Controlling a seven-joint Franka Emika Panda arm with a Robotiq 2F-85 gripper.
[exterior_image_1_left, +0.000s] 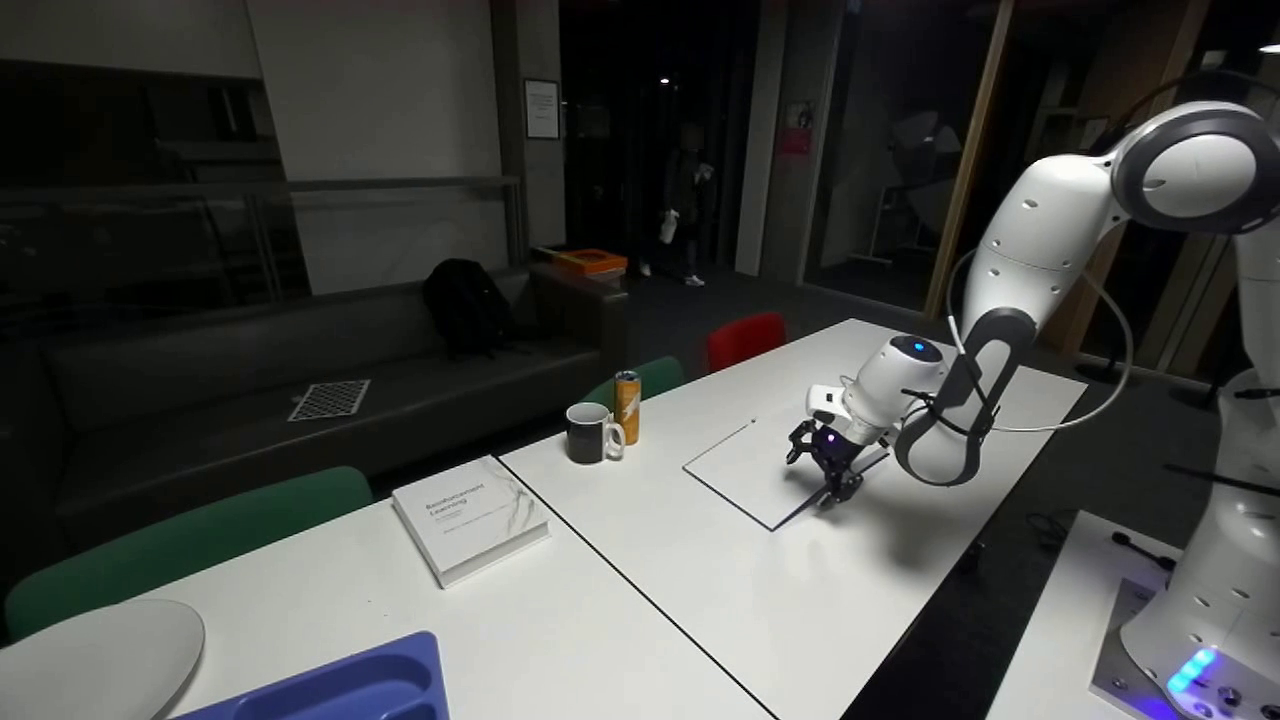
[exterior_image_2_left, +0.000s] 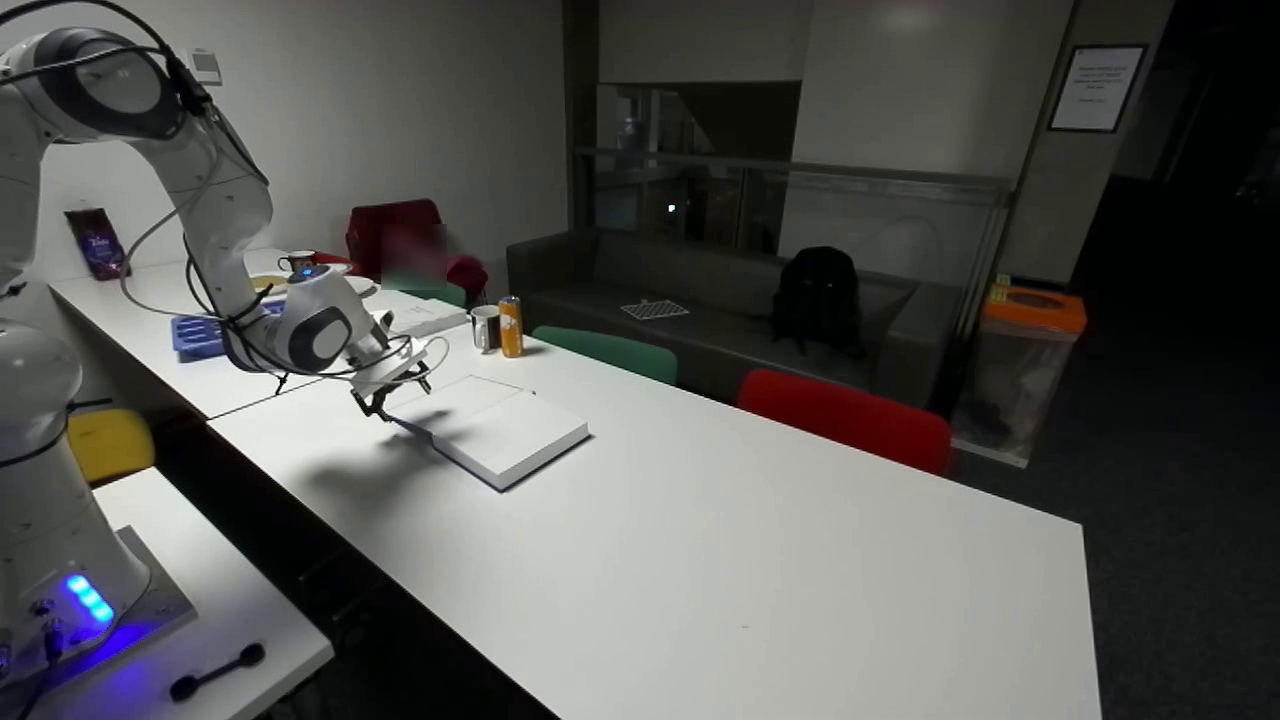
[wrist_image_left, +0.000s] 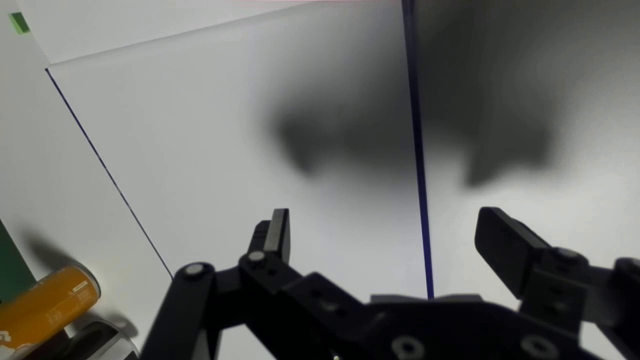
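An open book (exterior_image_2_left: 516, 428) lies on the white table (exterior_image_2_left: 720, 540), its thick block of pages on one side and its flat side, with a dark cover edge, on the other. In exterior view 1, its flat white side (exterior_image_1_left: 744, 474) shows beneath and beside my gripper (exterior_image_1_left: 821, 473). The wrist view has the gripper open, fingers wide apart, with the dark cover edge (wrist_image_left: 421, 180) running through the gap below them. Nothing shows held between the fingers. Part of the page block is hidden by the arm in exterior view 1.
A black-and-white mug (exterior_image_1_left: 588, 433) and an orange can (exterior_image_1_left: 627, 408) stand beyond the book. A closed white book (exterior_image_1_left: 468, 518), a blue tray (exterior_image_1_left: 420, 672) and a plate (exterior_image_1_left: 114, 660) occupy the other table. Bare tabletop extends right of the open book in exterior view 2.
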